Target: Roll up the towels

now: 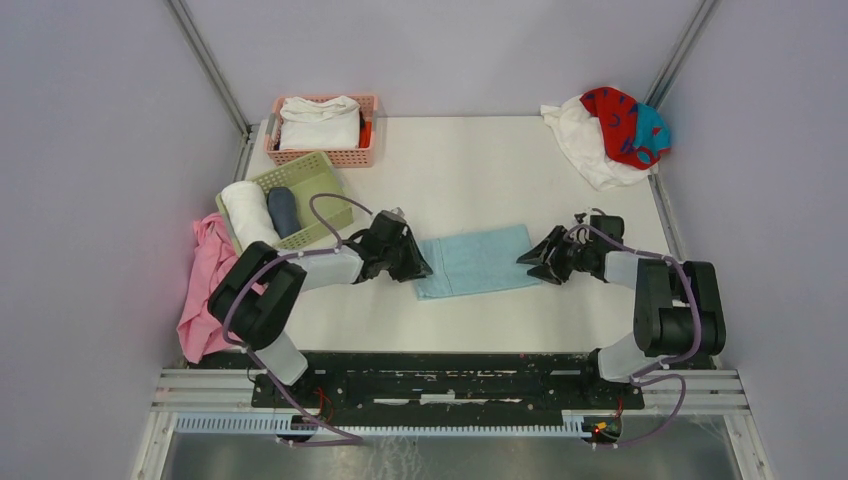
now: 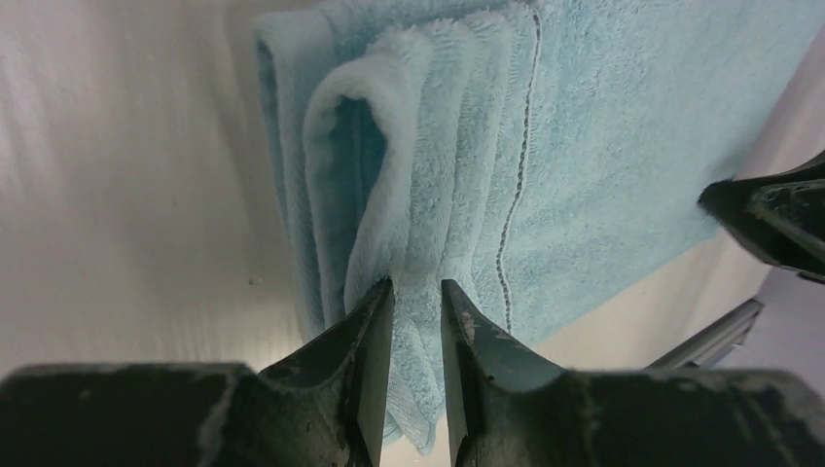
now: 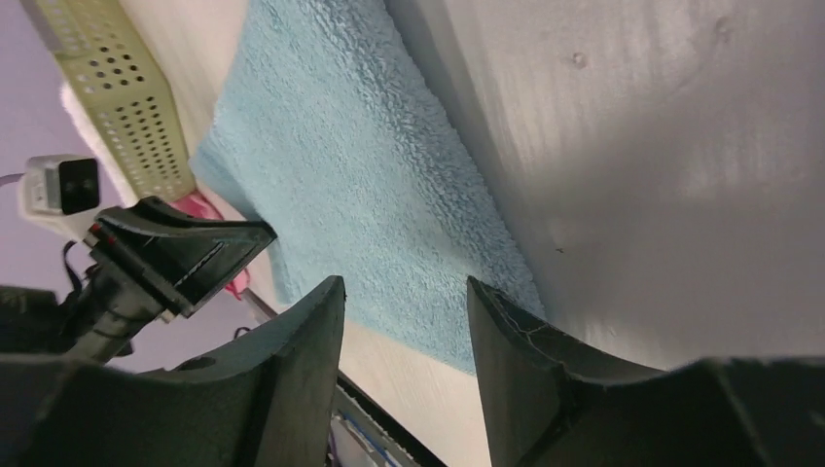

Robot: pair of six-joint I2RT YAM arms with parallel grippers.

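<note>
A light blue towel [image 1: 480, 262] lies as a folded strip across the middle of the table. At its left end my left gripper [image 1: 427, 272] is low and, in the left wrist view, shut on a raised fold of the towel [image 2: 379, 165]. A stitched seam runs just right of that fold. By the towel's right end is my right gripper [image 1: 533, 268]. In the right wrist view the right fingers [image 3: 316, 350] stand apart, both tips over the top of the towel, inside its edge.
A green basket [image 1: 328, 170] with white and dark blue rolls stands on the left. Behind it sits a pink basket [image 1: 350, 158] of cloths. White and red cloths [image 1: 620, 130] lie at back right, a pink cloth [image 1: 205, 290] at left. The table's back middle is bare.
</note>
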